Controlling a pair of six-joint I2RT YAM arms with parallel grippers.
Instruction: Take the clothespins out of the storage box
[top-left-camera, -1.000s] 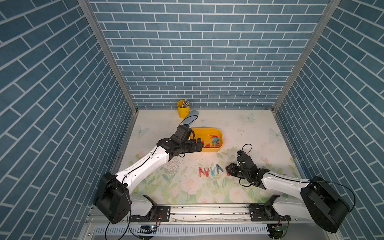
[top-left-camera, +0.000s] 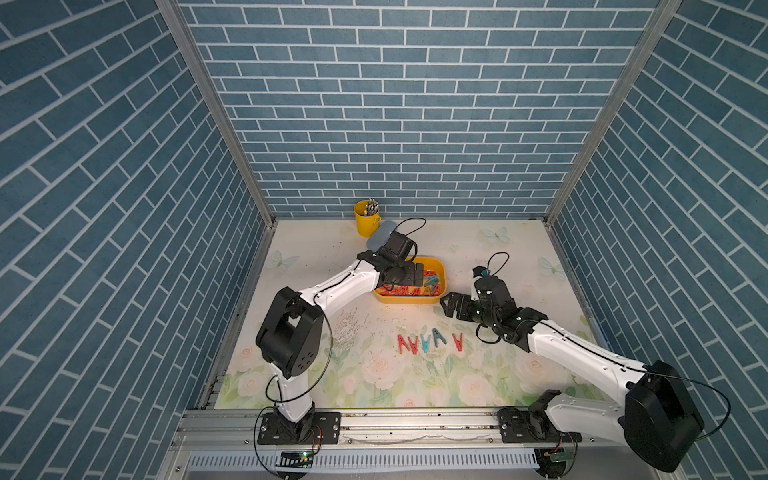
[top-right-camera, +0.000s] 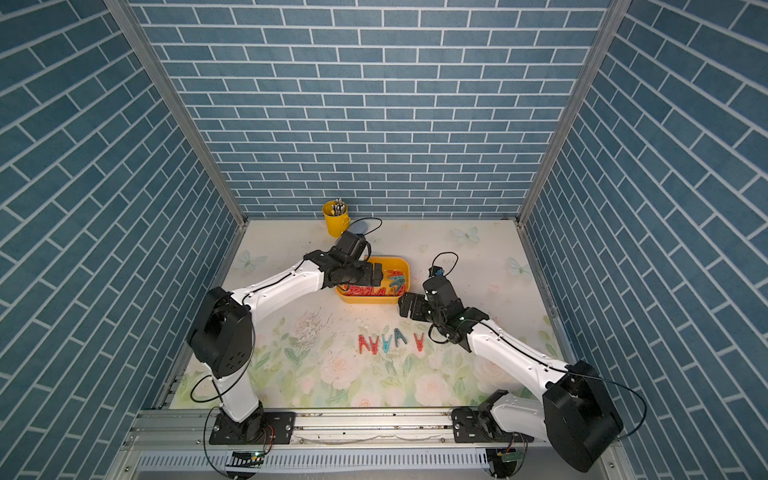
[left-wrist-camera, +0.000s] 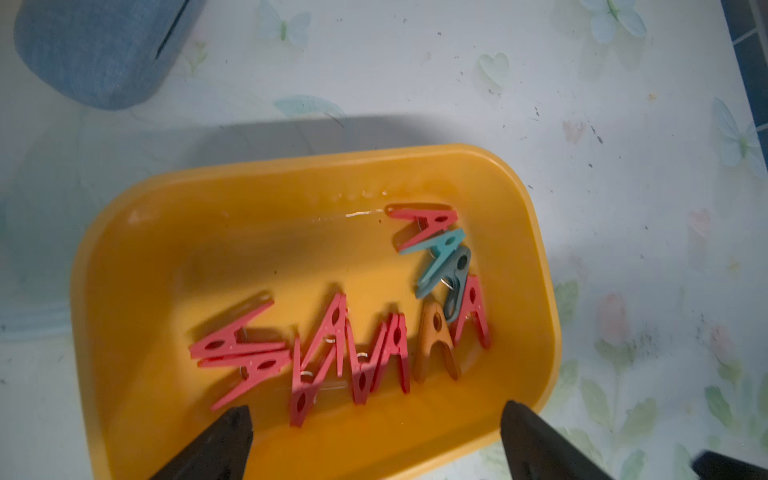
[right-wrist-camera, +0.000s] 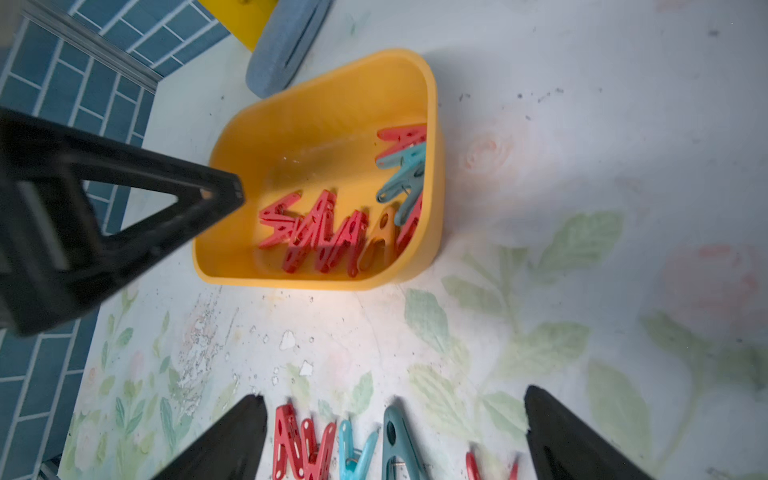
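The yellow storage box (left-wrist-camera: 128, 336) holds several red clothespins (left-wrist-camera: 364, 368), plus teal, grey-blue and orange (left-wrist-camera: 436, 344) ones. My left gripper is open above the box, empty between its fingers. My right gripper hangs open by the box's front right, lower down, above the table. In front of the box several clothespins (top-left-camera: 425, 341), red, light blue and dark teal, lie in a row on the table, none held by either gripper.
A yellow cup (top-left-camera: 365, 220) with pens and a grey-blue object (left-wrist-camera: 108, 48) stand behind the box. The table is clear to the right of the box. Tiled walls enclose the sides and back.
My left gripper has moved back, right and down, over the box. My right gripper has lifted and moved toward the box, away from the row of clothespins.
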